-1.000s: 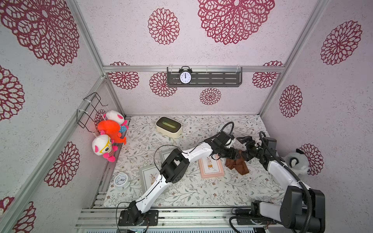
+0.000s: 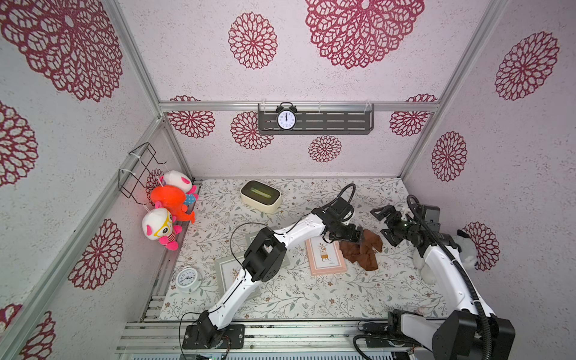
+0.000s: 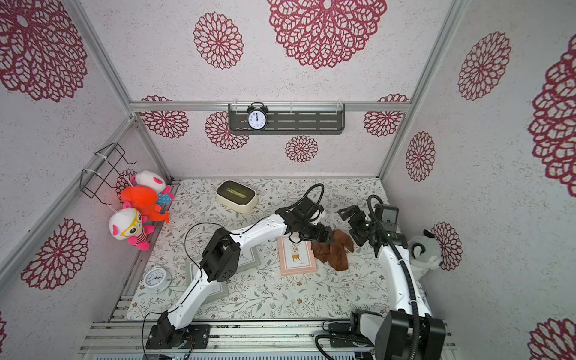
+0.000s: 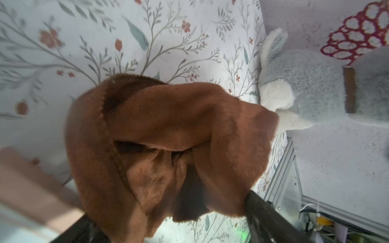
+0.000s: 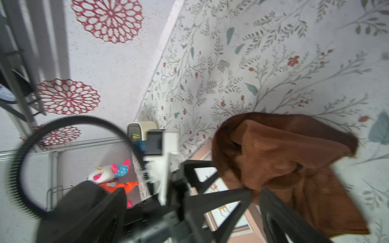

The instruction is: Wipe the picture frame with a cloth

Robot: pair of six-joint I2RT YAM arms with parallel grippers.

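The brown cloth [image 2: 367,255] lies crumpled on the table, its left side against the right edge of the pink picture frame [image 2: 327,271]. My left gripper [image 2: 355,232] is low at the cloth's upper left, open. In the left wrist view, raised folds of the cloth [image 4: 170,109] fill the space ahead of and between its spread fingers. Whether the pads touch the fabric is unclear. Just right of the cloth, my right gripper [image 2: 382,225] stands open with nothing held. The frame's upper part is partly hidden by the left arm.
Grey-green frames [image 2: 223,268] lie under the left arm, beside a round white clock [image 2: 187,279]. A cream tissue box [image 2: 261,198] stands at the back. A grey plush [image 3: 424,254] sits at the right edge. The front right table is clear.
My right gripper has drawn slightly away to the right from the cloth. The left gripper has shifted slightly left. The cloth has spread wider, reaching left to the pink frame and up at its right.
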